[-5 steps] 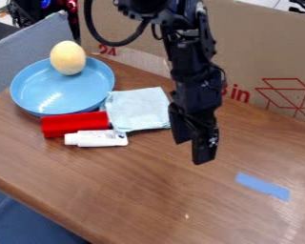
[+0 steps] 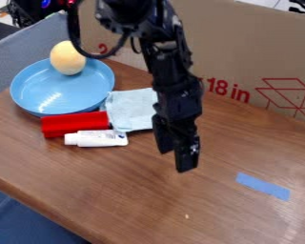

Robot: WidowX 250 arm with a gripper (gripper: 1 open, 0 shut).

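My black gripper (image 2: 177, 152) hangs over the middle of the wooden table, pointing down, just right of a pale folded cloth (image 2: 130, 107). Its fingers look apart, with nothing visible between them. Left of the cloth lie a red block (image 2: 71, 123) and, in front of that, a white tube (image 2: 94, 138). A blue plate (image 2: 47, 91) sits at the back left, with a yellow egg-like object (image 2: 68, 58) at its rear.
A cardboard box (image 2: 257, 57) forms a wall behind the table. A strip of blue tape (image 2: 262, 186) lies at the right. The front of the table (image 2: 155, 205) is clear, with its edge at the lower left.
My gripper and arm have shifted left, toward the cloth, and now cover more of it. The objects on the table have not visibly moved.
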